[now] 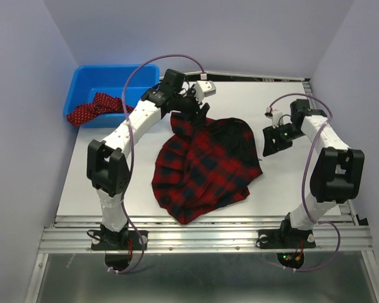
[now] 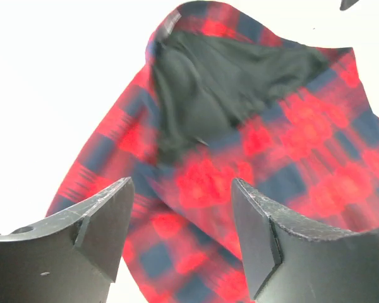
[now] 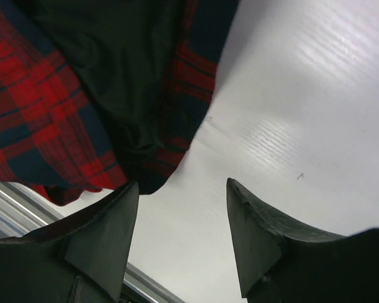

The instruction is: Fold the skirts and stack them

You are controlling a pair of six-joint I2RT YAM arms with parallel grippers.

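Observation:
A red and navy plaid skirt (image 1: 202, 173) with a dark green lining patch (image 2: 227, 82) lies spread, somewhat rumpled, over the middle of the table. My left gripper (image 1: 196, 104) is open above the skirt's upper part, with cloth beneath its fingers in the left wrist view. My right gripper (image 1: 271, 136) hangs open to the right of the skirt. In the right wrist view (image 3: 183, 189) bare table and the skirt's dark-lined edge show beyond its fingers.
A blue bin (image 1: 82, 76) at the back left holds a red polka-dot cloth (image 1: 101, 107). The white table is otherwise clear at the left, right and back. A metal rail (image 1: 177, 230) runs along the front edge.

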